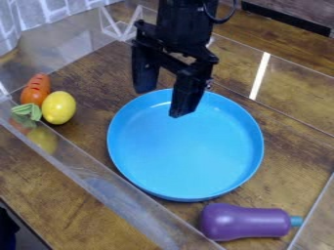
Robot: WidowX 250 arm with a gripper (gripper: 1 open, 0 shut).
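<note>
My black gripper (170,90) hangs over the back part of a round blue plate (183,156), its two fingers spread open with nothing seen between them. A toy eggplant (241,222) lies at the front right, in front of the plate. At the left, a yellow lemon-like toy (59,107) lies beside an orange carrot (37,89) with green leaves.
Clear plastic walls border the wooden floor (98,73) along the left, front and back. Bare wood lies to the right of the plate and behind the lemon.
</note>
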